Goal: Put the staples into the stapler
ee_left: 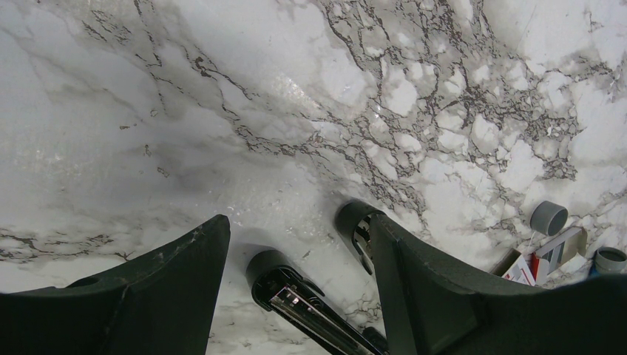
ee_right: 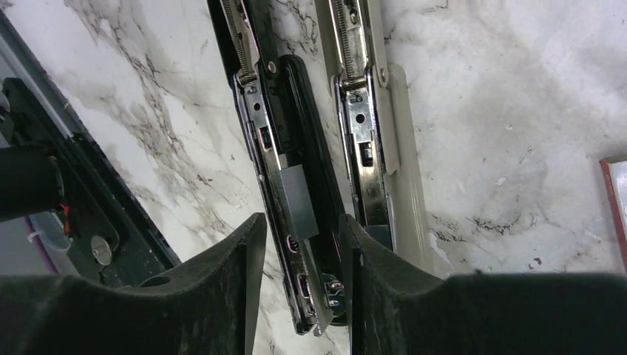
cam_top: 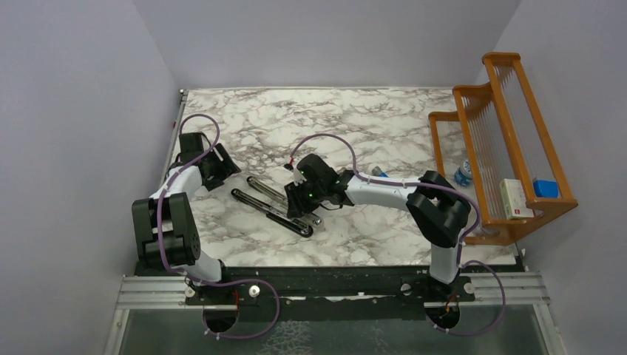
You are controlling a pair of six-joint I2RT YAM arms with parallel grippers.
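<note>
A black stapler [cam_top: 251,201] lies opened out on the marble table, alongside a second, greyish opened stapler [cam_top: 265,188]. In the right wrist view, a grey staple strip [ee_right: 299,202] rests along the black stapler's magazine, a little askew. Whether it sits down inside the channel I cannot tell. My right gripper hangs over the strip's lower end, open, with its fingers apart and neither closed on it. My left gripper is open near the staplers' far left ends, holding nothing; both stapler ends show below it in the left wrist view.
Past the staplers stand a grey cylinder [ee_left: 548,218], an opened small box [ee_left: 560,253] and another ringed cylinder [ee_left: 611,259]. A wooden rack [cam_top: 473,148] with boxes occupies the right side. The back of the table is otherwise clear.
</note>
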